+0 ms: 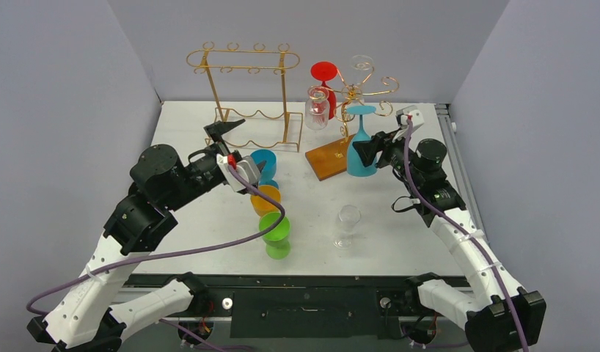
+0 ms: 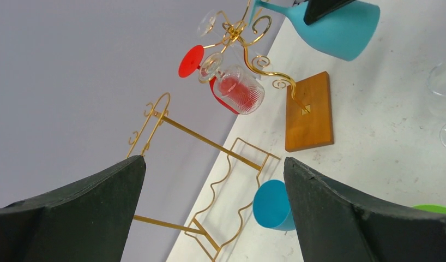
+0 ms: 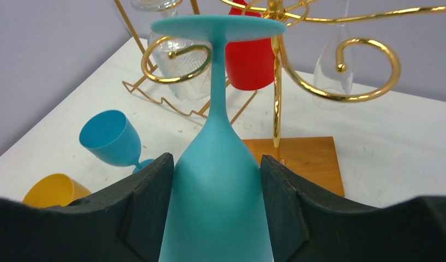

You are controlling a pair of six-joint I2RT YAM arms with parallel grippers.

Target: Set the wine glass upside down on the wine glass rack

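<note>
A teal wine glass [image 1: 361, 155] is held upside down, base up, over the wooden foot of the gold branching rack [image 1: 353, 92]. My right gripper is shut on its bowl, a finger on each side. In the right wrist view the teal foot [image 3: 218, 27] and stem rise between two gold curls, the left curl [image 3: 177, 60] just beside the stem; whether they touch I cannot tell. A red glass [image 1: 323, 72] and clear glasses hang from other arms of this rack. My left gripper is open and empty, left of the coloured glasses.
An empty gold two-post rack [image 1: 284, 95] stands at the back left. Blue [image 1: 263, 163], orange [image 1: 266, 199] and green [image 1: 275, 229] glasses line the middle of the table, with a clear glass [image 1: 347, 224] to their right. The front right is free.
</note>
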